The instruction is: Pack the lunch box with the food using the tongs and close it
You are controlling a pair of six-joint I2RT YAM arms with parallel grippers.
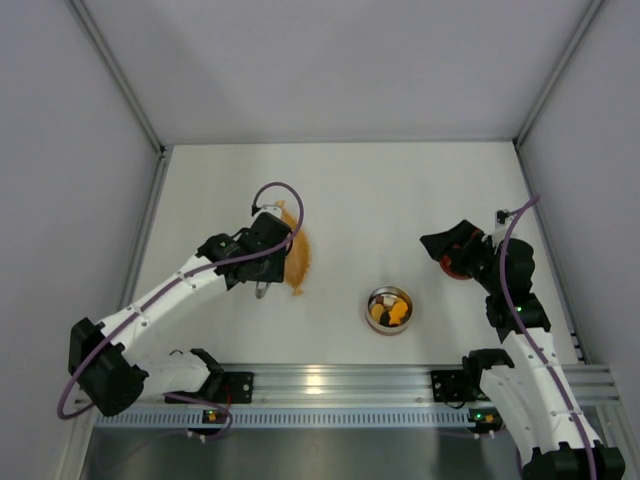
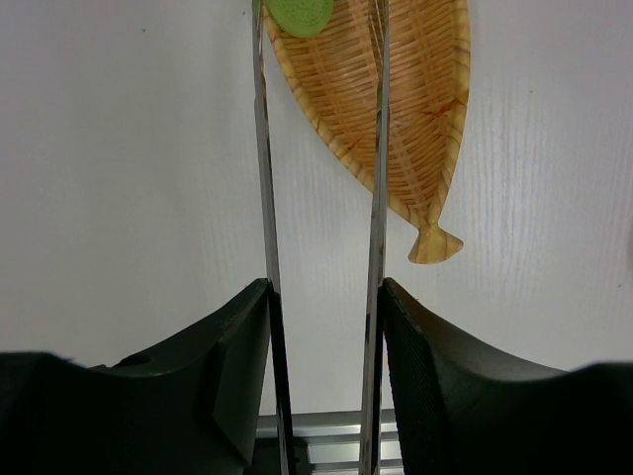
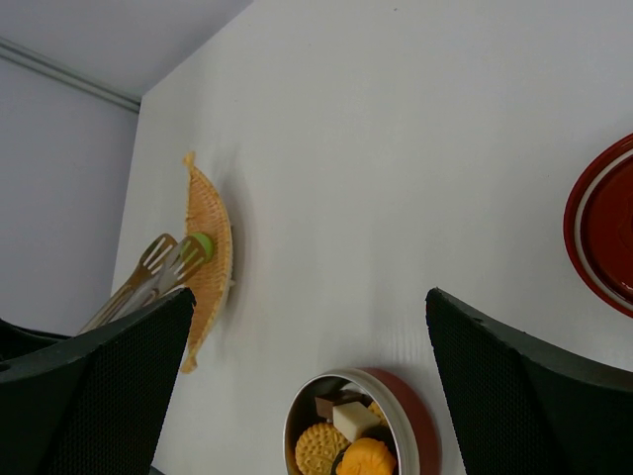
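Note:
A fish-shaped woven basket [image 1: 297,255] lies left of the table's middle, holding a round green piece [image 2: 302,14]. Over its left side hangs my left gripper, open, a long metal tong arm [image 2: 269,198] along each black finger. The slotted tong heads [image 3: 185,262] stand apart near the green piece; whether they touch it I cannot tell. The round lunch box [image 3: 406,416], red outside, stands uncovered with biscuits and other pieces inside. Its red lid [image 3: 615,228] appears at right in the right wrist view. My right gripper is open and empty.
White table [image 1: 360,200] lies bare between the basket and the right arm, and along the back. Grey walls close in both sides. A metal rail [image 1: 330,378] runs along the front edge.

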